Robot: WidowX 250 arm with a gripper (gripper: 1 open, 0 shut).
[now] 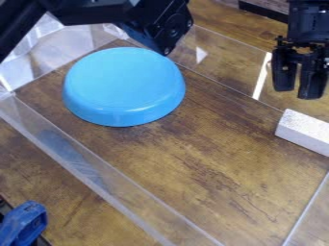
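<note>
The black gripper (298, 79) hangs at the upper right with its fingers pointing down and apart, open, nothing visible between them. Below it a white rectangular block (305, 131) lies on the wooden floor (180, 183). A light blue dome or upturned bowl (122, 85) sits at the left, well away from the gripper.
Clear plastic walls border the wooden area. A dark part of the arm (141, 19) crosses the top left. A blue object (21, 223) lies at the lower left edge. The middle of the floor is clear.
</note>
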